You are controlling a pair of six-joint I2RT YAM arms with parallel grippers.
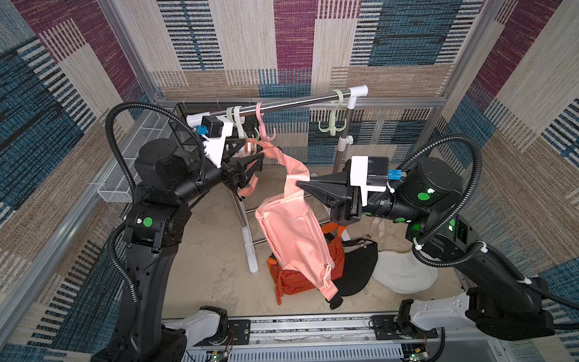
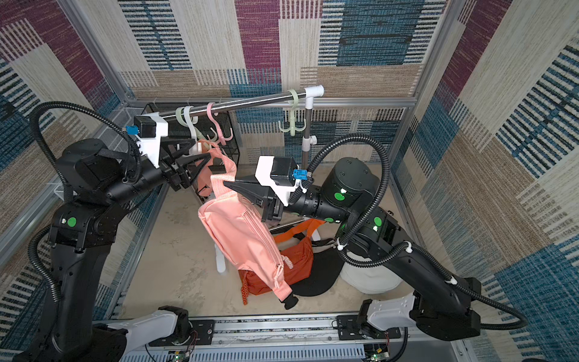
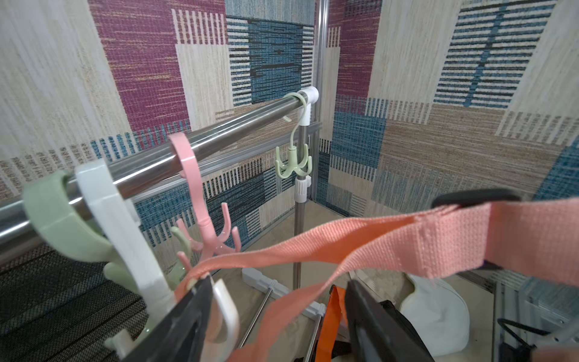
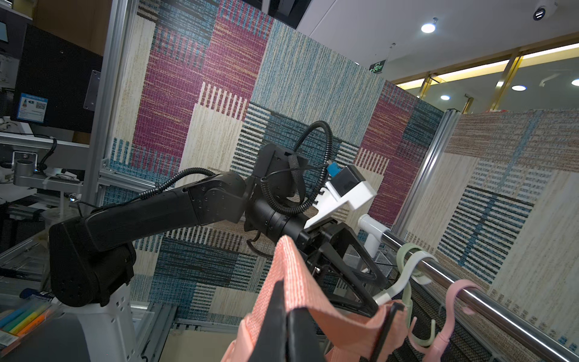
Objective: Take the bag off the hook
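Observation:
A pink bag (image 1: 289, 232) hangs tilted beneath its pink strap (image 3: 416, 247). In the left wrist view the strap runs to the lower end of the white hook (image 3: 123, 235) and appears looped around its prong. My left gripper is open beside that hook, the strap crossing between its spread fingers without being clamped. My right gripper (image 1: 299, 183) is shut on the strap just above the bag's body; in the right wrist view the strap (image 4: 295, 277) folds over its closed fingertips.
A metal rail (image 1: 283, 103) carries the white hook, a pink hook (image 1: 261, 123) and green hooks, one (image 1: 332, 117) near its right end. On the floor lie an orange bag (image 1: 295, 280), a black cap (image 1: 359, 271) and a white cap (image 1: 404, 271).

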